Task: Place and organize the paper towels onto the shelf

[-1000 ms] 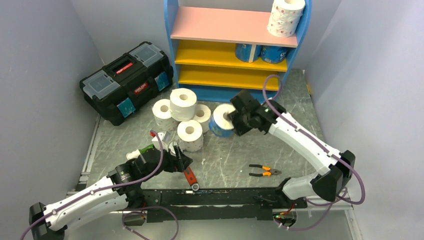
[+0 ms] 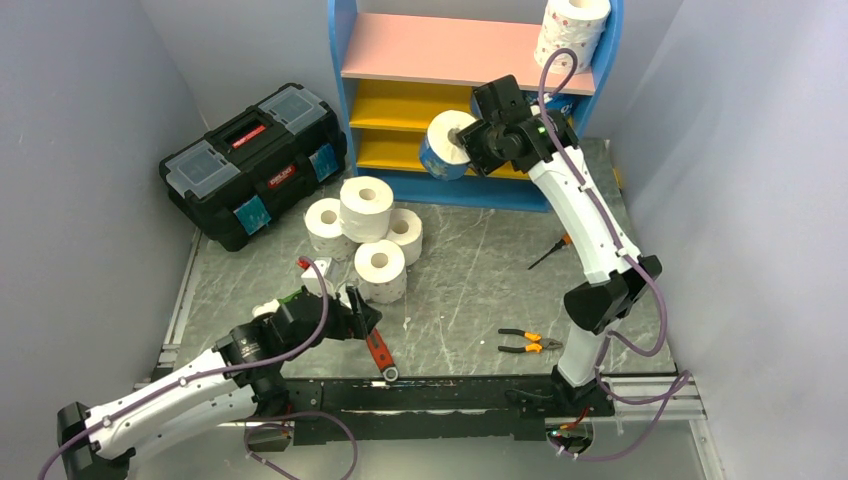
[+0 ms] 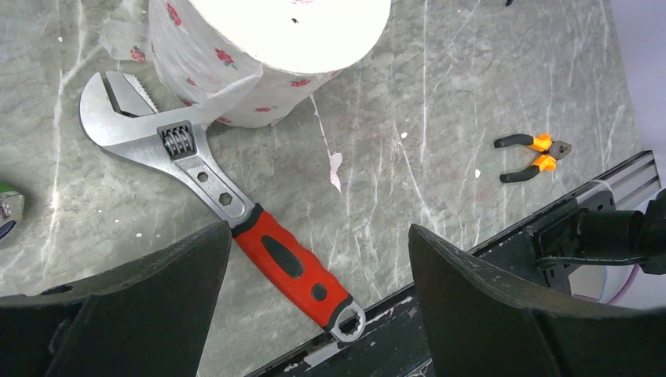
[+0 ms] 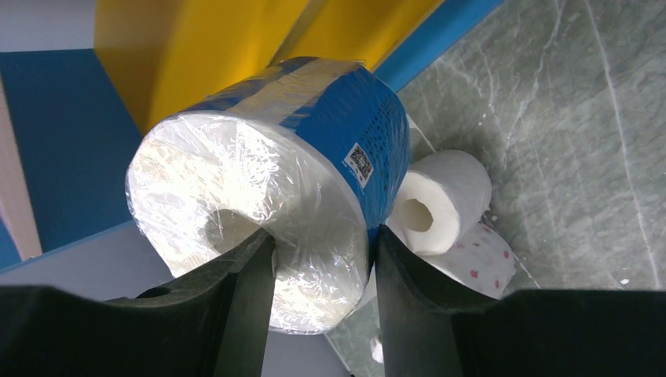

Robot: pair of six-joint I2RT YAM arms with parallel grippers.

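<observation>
My right gripper is shut on the edge of a blue-wrapped paper towel roll (image 2: 445,145), holding it up in front of the shelf's yellow boards. In the right wrist view, plastic film covers the roll's white end. The shelf (image 2: 440,48) has a pink top board carrying a flowered roll (image 2: 573,32) at its right end. Two other blue rolls sit on the yellow level below, largely hidden behind my right arm. Several white rolls (image 2: 380,270) are grouped on the table, one raised above others. My left gripper stands open over the red-handled wrench, nothing between its fingers.
A black toolbox (image 2: 255,165) fills the back left. The red-handled wrench (image 3: 290,267) lies close to the nearest white roll. Pliers (image 2: 530,341) and a screwdriver (image 2: 550,250) lie on the right. The table's middle right is mostly clear.
My right gripper has carried the blue roll up from the table beside the white rolls to the front of the shelf, its arm now covering the stored blue rolls. The left arm has barely moved.
</observation>
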